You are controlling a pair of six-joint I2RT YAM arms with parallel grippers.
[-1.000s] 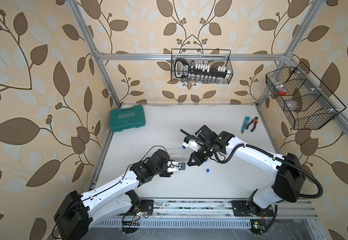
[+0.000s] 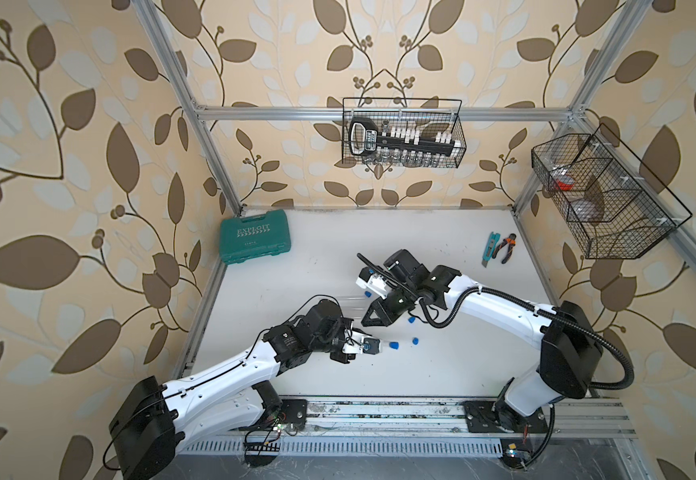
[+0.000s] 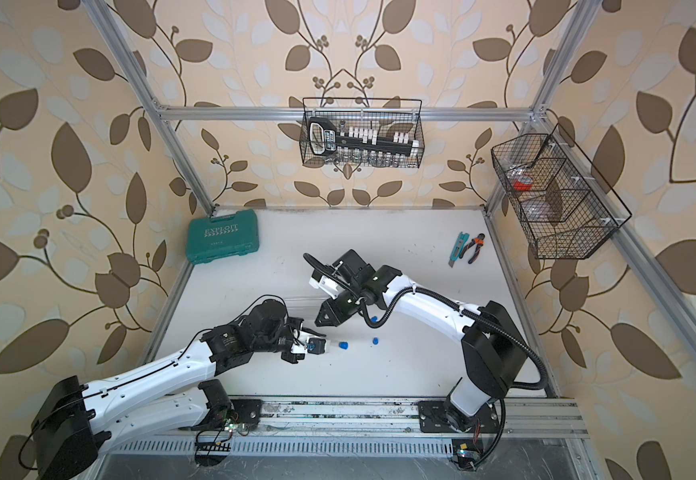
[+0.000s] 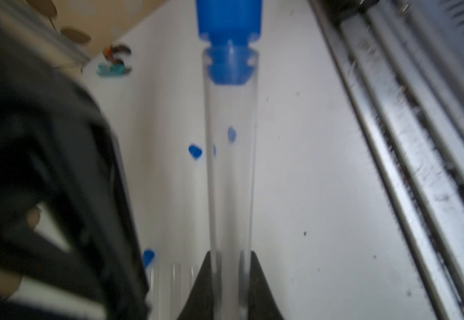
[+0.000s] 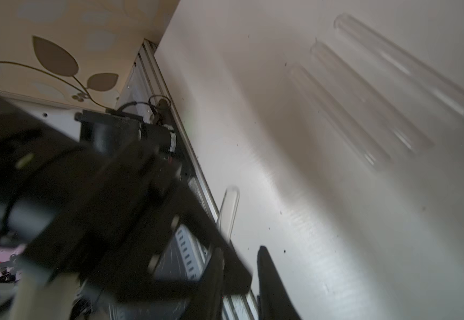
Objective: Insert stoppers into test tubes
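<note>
Upright in the left wrist view stands a clear test tube (image 4: pixel 230 202), with my left gripper shut on its lower part. A blue stopper (image 4: pixel 229 18) sits in its mouth; the plug is inside and the wide head stands just above the rim. My right gripper is apart from the stopper, its fingers parted with nothing visible between them. The held tube's rounded end (image 5: pixel 230 202) shows behind my left fingers. On the table lie a tube (image 5: pixel 408 64) with blue at one end, and two more, one tube (image 5: pixel 368 96) beside another tube (image 5: pixel 338 117).
Loose blue stoppers lie on the table, including one stopper (image 2: pixel 416 341) right of the held tube and another stopper (image 4: pixel 195 151). A green case (image 2: pixel 255 237) stands back left; a cutter (image 2: pixel 490 249) and pliers (image 2: pixel 509 247) lie back right. The front table is mostly clear.
My right gripper has drawn back up and left, away from the held tube. The left gripper has shifted slightly right and toward the front, and the tube's blue stopper now shows beyond it.
</note>
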